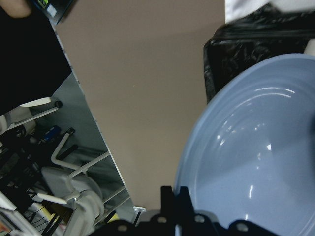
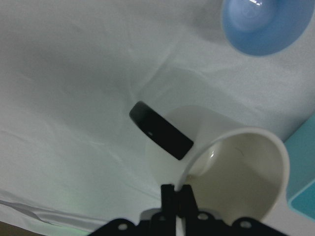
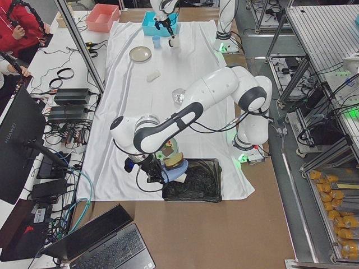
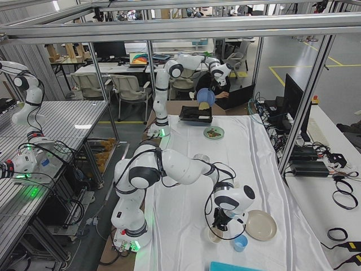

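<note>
My left gripper is shut on the rim of a blue plate, which it holds raised and tilted beside a black-lined bin. A yellow-brown item shows on the plate in the camera left view. A white cup lies in the bin, mostly hidden. My right gripper is shut on the rim of a white mug with a black handle band. A blue cup stands beside it.
A green plate with brown pieces lies near the bin. A beige plate and a turquoise container are at the other end. The middle of the white cloth is fairly clear.
</note>
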